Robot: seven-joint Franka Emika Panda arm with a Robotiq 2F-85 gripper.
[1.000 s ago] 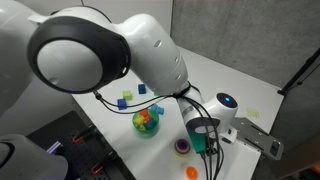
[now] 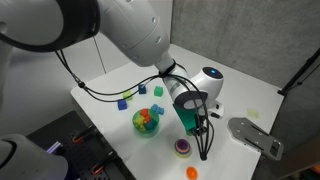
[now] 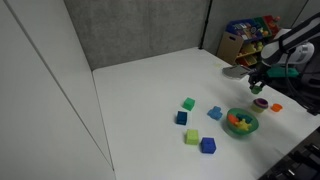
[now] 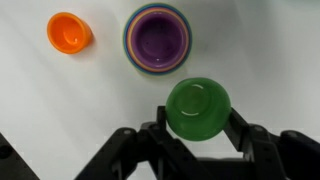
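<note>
Between the fingertips of my gripper is a green cup (image 4: pixel 197 108), seen in the wrist view with its closed bottom facing the camera; the fingers are shut on it. In exterior view 2 the green cup (image 3: pixel 256 90) shows just above the nested cups (image 3: pixel 260 103). The nested cups (image 4: pixel 158 40), with several coloured rims and a purple inside, stand on the white table ahead of the gripper, apart from the green cup in the wrist view. An orange cup (image 4: pixel 69 33) stands alone to their left.
A green bowl (image 2: pixel 146 123) holds colourful pieces. Several blocks, including a blue one (image 3: pixel 208 146) and a yellow-green one (image 3: pixel 192 137), lie on the table. A grey metal tray (image 2: pixel 256 136) lies beyond the arm. Black cables loop along the arm.
The arm and gripper have risen and shifted toward the upper left in exterior view 1. The nested cups and orange cup have stayed in place.
</note>
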